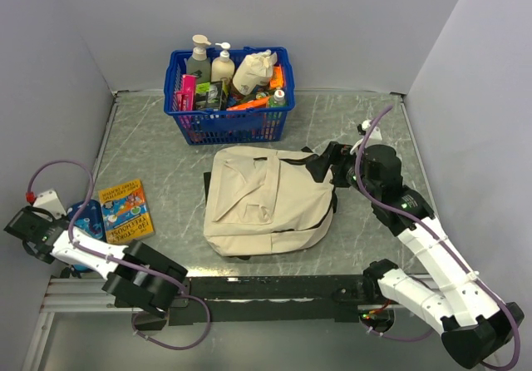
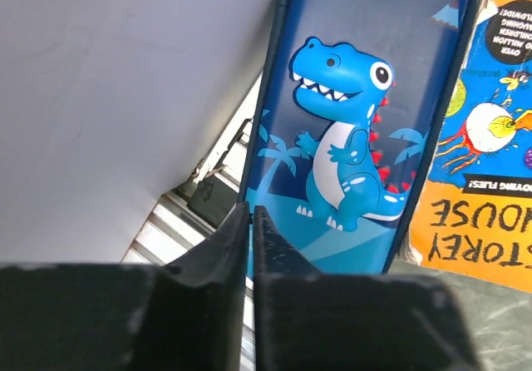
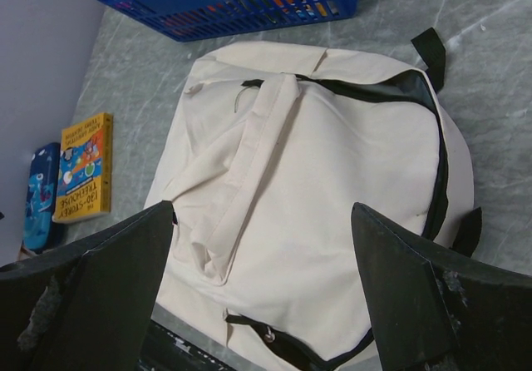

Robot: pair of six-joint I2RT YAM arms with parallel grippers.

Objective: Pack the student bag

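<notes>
My left gripper hangs at the far left, over the edge of a blue dinosaur pencil case (image 2: 349, 146); its fingertips look close together, and whether anything is between them is unclear. An orange book (image 1: 125, 210) lies beside the case. A cream backpack (image 1: 266, 205) lies flat in the middle of the table. My right gripper (image 1: 324, 159) is open above the bag's upper right, empty between its fingers.
A blue basket (image 1: 224, 126) full of bottles, packets and a cloth pouch stands at the back. Grey walls (image 2: 125, 96) bound the table, one close to my left gripper. The table (image 1: 150, 138) is otherwise clear left of the basket.
</notes>
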